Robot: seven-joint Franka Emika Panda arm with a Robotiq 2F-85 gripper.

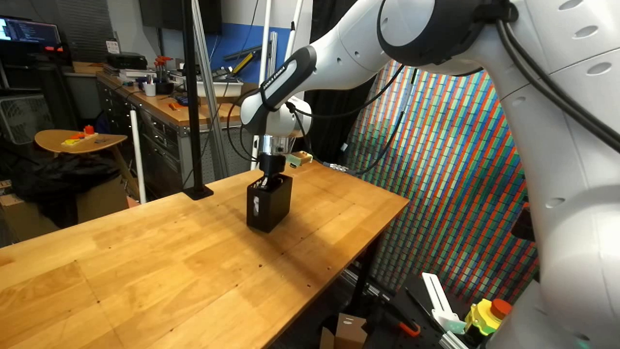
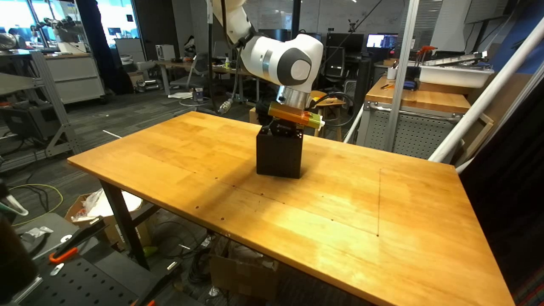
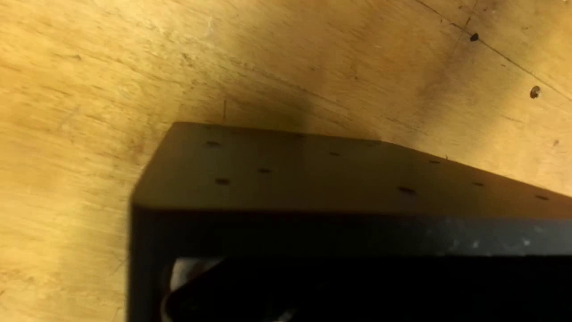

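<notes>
A black open-topped box (image 1: 268,204) stands upright on the wooden table. My gripper (image 1: 271,174) points down into its opening, lower down than the rim. From the other side, the box (image 2: 279,157) hides the fingertips completely. The gripper is shut, and nothing can be made out between its fingers. Something whitish (image 1: 256,204) shows through a slot in the box's side. In the wrist view the rim of the box (image 3: 332,233) runs across the lower part, and its inside is mostly dark. A pale patch (image 3: 182,270) appears at the inner corner.
The wooden table (image 2: 352,204) is bare around the box on all sides. A black post (image 1: 198,191) rises at the table's far edge. An orange and green piece (image 2: 296,114) is mounted on my wrist, above the box.
</notes>
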